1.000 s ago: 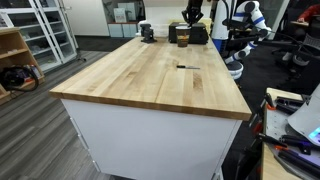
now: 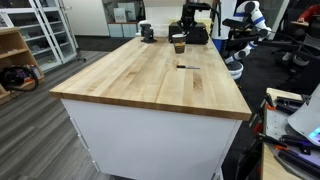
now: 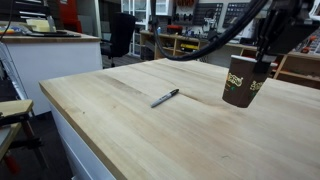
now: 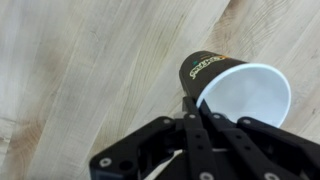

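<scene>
A dark brown paper cup with a white inside [image 4: 245, 95] fills the middle right of the wrist view. My gripper is shut on its rim, with the wall pinched between the fingertips. In exterior view 2 the cup [image 3: 244, 84] leans slightly below the dark gripper [image 3: 268, 50], at the right; its base clears the table. Exterior view 1 shows the cup [image 2: 179, 43] small, toward the far end of the table. A dark marker [image 3: 165, 98] lies on the wood, apart from the cup.
The wooden tabletop [image 2: 130, 75] is mostly bare, with clear space around the marker. Dark equipment [image 2: 148, 33] stands beyond its far end. A black cable [image 3: 200, 52] arcs above the table in exterior view 2.
The cup and gripper have shifted together toward the camera and slightly left in exterior view 1. The marker lies where it was.
</scene>
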